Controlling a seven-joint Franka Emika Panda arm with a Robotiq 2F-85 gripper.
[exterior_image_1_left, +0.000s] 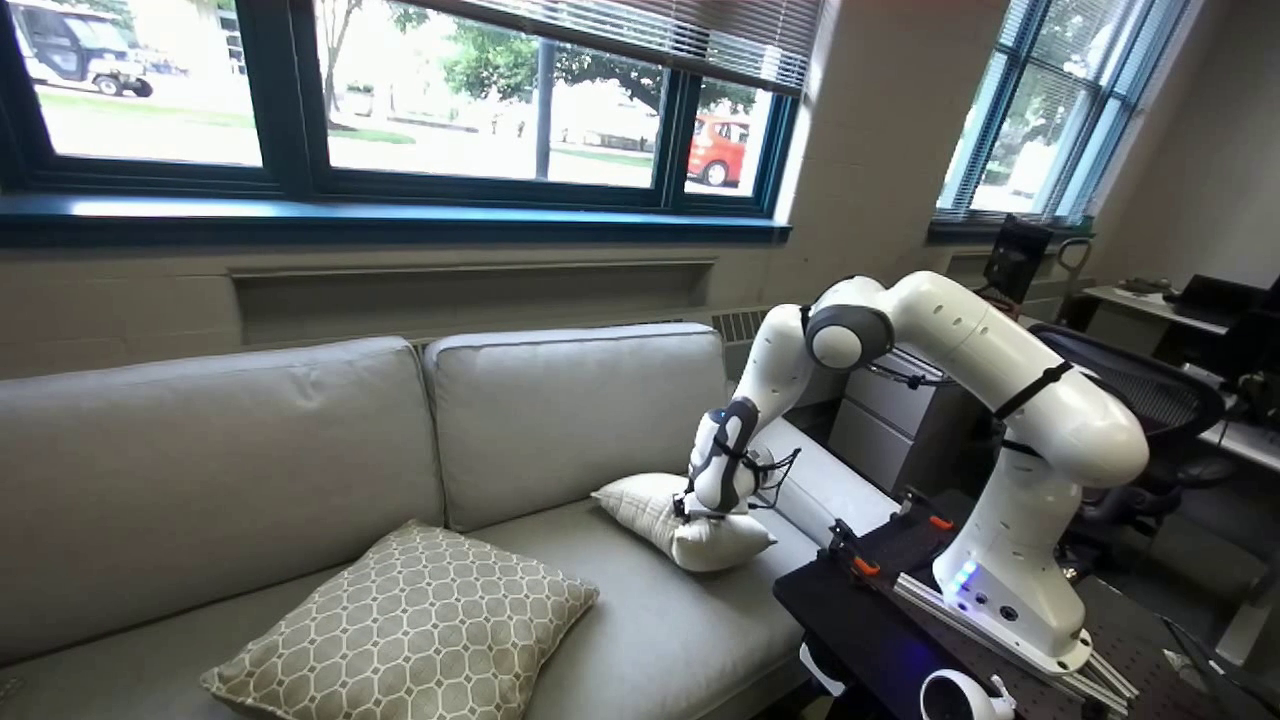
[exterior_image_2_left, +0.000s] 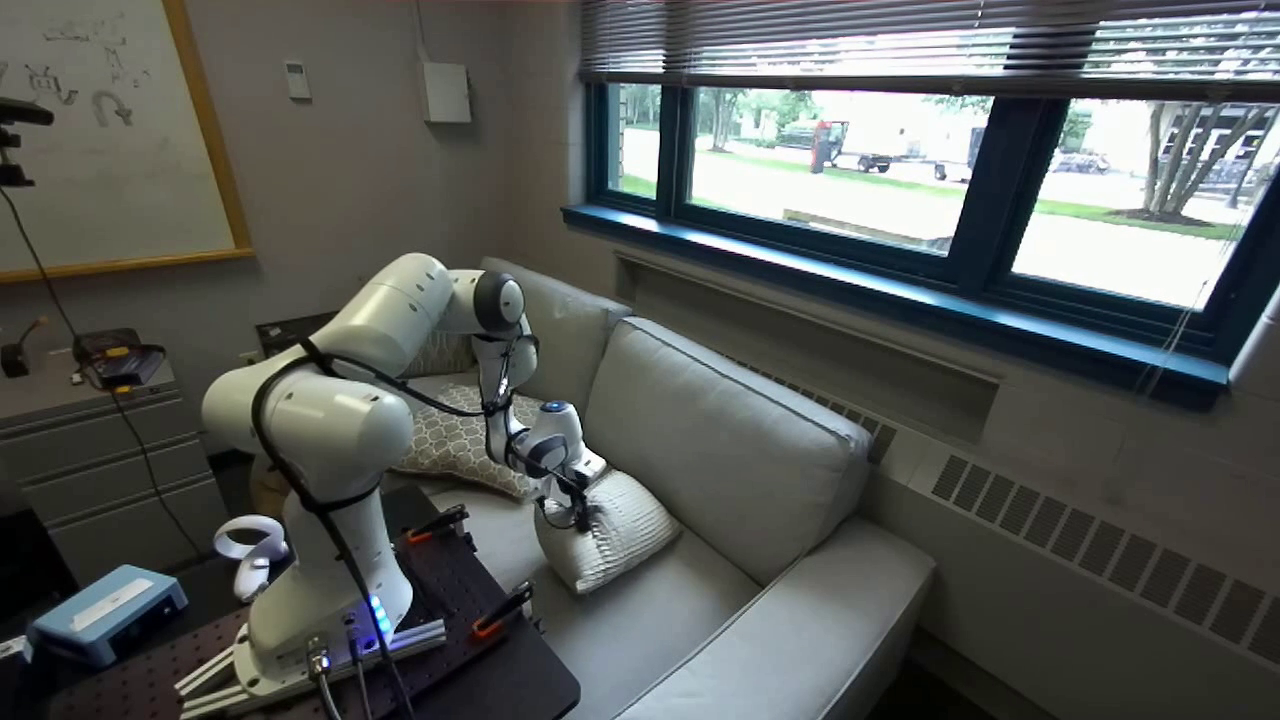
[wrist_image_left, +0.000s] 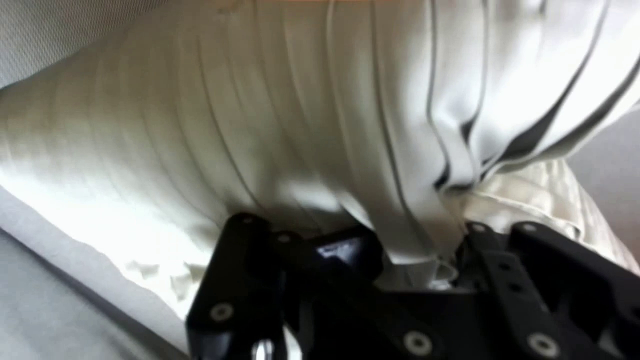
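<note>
A cream pleated pillow (exterior_image_1_left: 702, 544) lies on the sofa seat near the arm of the sofa. My gripper (exterior_image_1_left: 708, 509) is down against its upper side, hiding part of it. In the wrist view, the pillow's cloth (wrist_image_left: 336, 132) runs in pleats that gather into a bunched fold between the black fingers of my gripper. The fingers are drawn in around this fold, and the fingertips are partly buried in the cloth. From the other side, the pillow (exterior_image_2_left: 624, 528) looks bulged and tilted, still resting on the seat.
A patterned cushion (exterior_image_1_left: 420, 618) lies on the seat to the left. Behind are the sofa backrests (exterior_image_1_left: 576, 414), and the sofa arm (exterior_image_2_left: 792, 636) stands close by the pillow. The black table (exterior_image_1_left: 864, 612) with orange clamps carries my arm's base.
</note>
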